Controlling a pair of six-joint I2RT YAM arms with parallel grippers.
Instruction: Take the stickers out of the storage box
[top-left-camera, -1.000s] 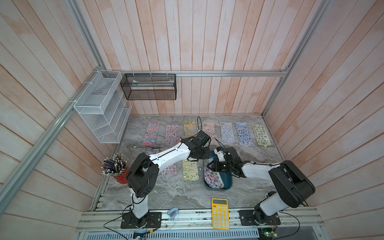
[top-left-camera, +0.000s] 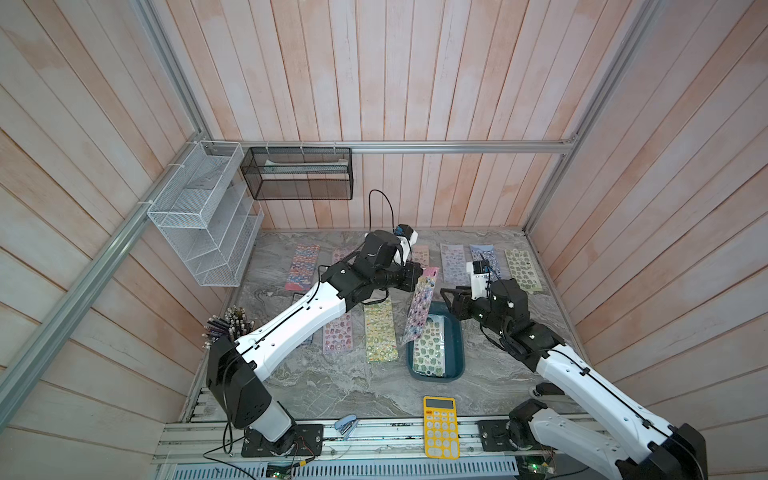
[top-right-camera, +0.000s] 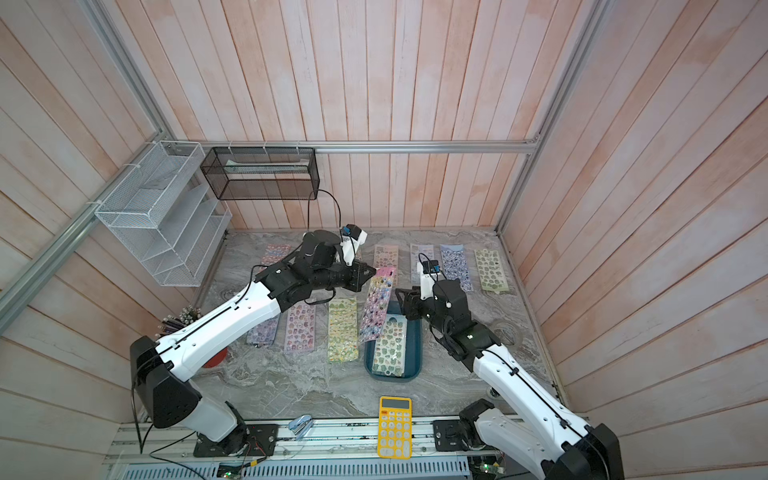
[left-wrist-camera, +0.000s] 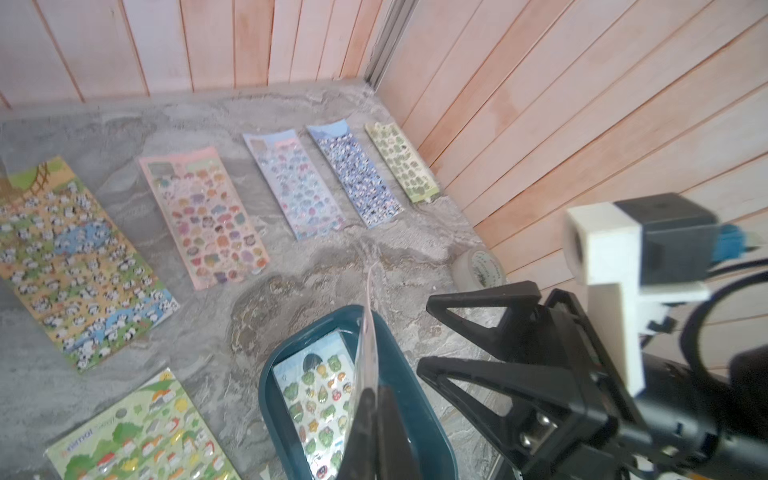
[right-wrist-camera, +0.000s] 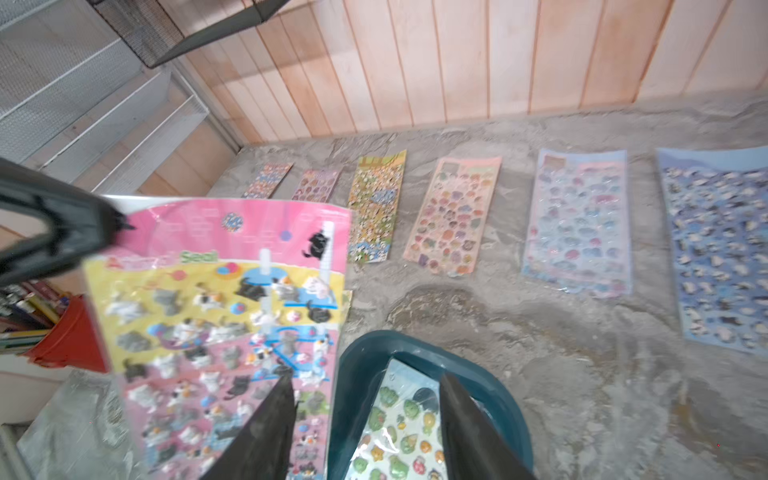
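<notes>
A pink-and-yellow cat sticker sheet hangs upright from my left gripper (top-left-camera: 416, 276), which is shut on its top edge above the teal storage box (top-right-camera: 413, 356); in the left wrist view it shows nearly edge-on. A white sheet with green stickers (top-left-camera: 429, 350) lies in the box. My right gripper (top-right-camera: 406, 300) stands just right of the hanging sheet, apart from it, with its fingers parted and nothing seen between them.
Sticker sheets lie spread along the back (top-left-camera: 525, 270) and left of the box (top-left-camera: 381, 336). A yellow calculator (top-left-camera: 440, 432) lies at the front. Wire baskets (top-right-camera: 260, 172) hang on the walls; a red pen cup (right-wrist-camera: 60, 336) stands at the left.
My left gripper has risen, lifting the cat sheet out of the box and uncovering the green-sticker sheet. My right arm has risen and shifted slightly right.
</notes>
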